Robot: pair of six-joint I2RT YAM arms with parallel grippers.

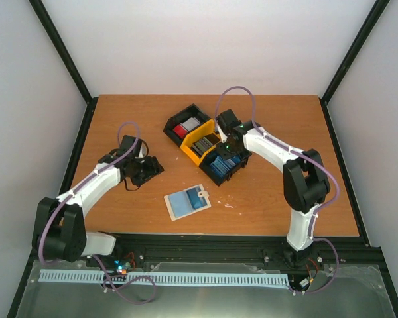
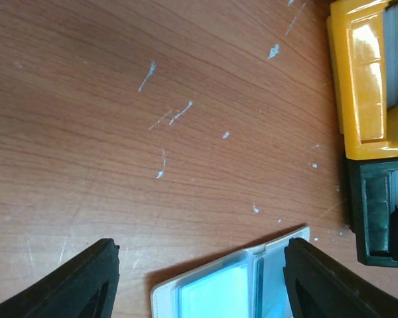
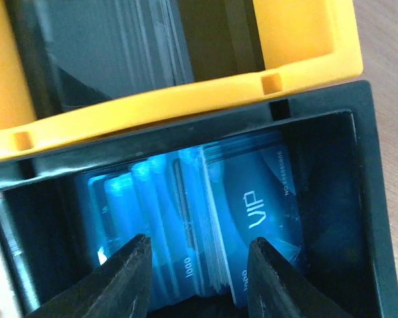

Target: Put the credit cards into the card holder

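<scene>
Blue cards (image 3: 255, 205), one marked VIP, stand on edge in a black bin (image 1: 219, 177). Above them hovers my right gripper, its fingers parted and nothing visibly held; the upright edges of several cards show between its fingertips. The card holder (image 1: 188, 202) lies open on the table, light blue inside with a pale border and a darker blue part at its right. In the left wrist view the holder (image 2: 215, 291) shows at the bottom edge, partly behind a finger. My left gripper is open and empty, up and left of the holder.
Beside the black bin, a yellow bin (image 1: 200, 144) holds dark cards. Another black bin (image 1: 188, 126) behind it has red and grey cards. The bins touch in a slanted row. Bare, scuffed table (image 2: 139, 146) surrounds the holder.
</scene>
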